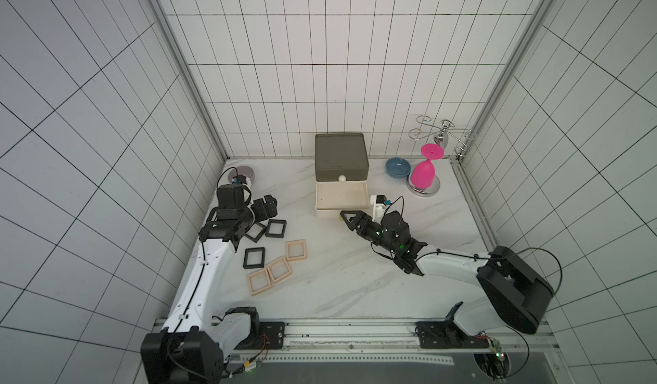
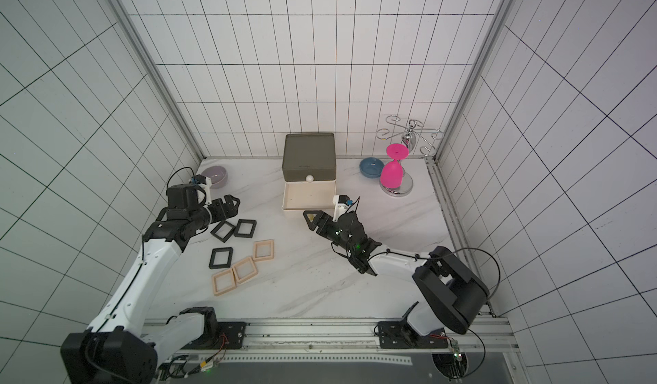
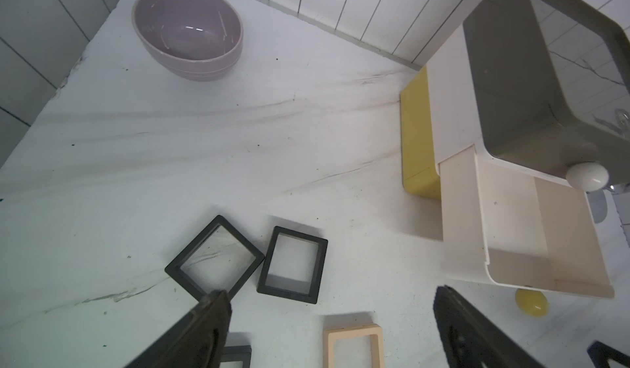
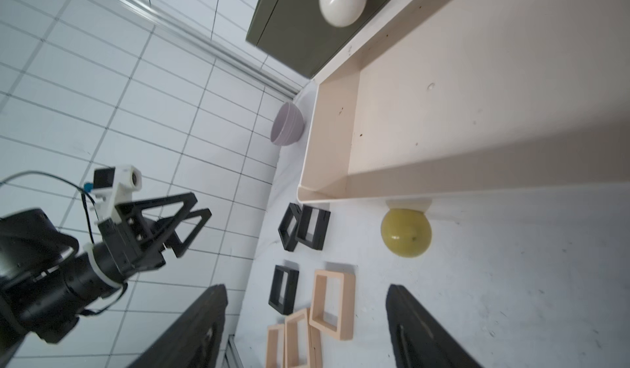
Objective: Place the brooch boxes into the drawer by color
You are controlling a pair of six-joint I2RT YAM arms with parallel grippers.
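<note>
A cream drawer [image 1: 342, 195] with a yellow knob [image 4: 405, 232] stands pulled out of the grey-topped cabinet [image 1: 340, 156]. Several black square boxes [image 3: 292, 292] and several beige ones [image 1: 295, 241] lie on the table, left and front of the drawer. My left gripper stands open above them, nothing between its fingers. My right gripper is at the drawer's front, low beside the knob, its fingers apart and empty.
A lilac bowl [image 3: 187, 33] sits at the back left. A blue bowl [image 1: 397, 167] and a pink object [image 1: 423, 175] on a metal base stand at the back right, near a chrome rack. The front middle is clear.
</note>
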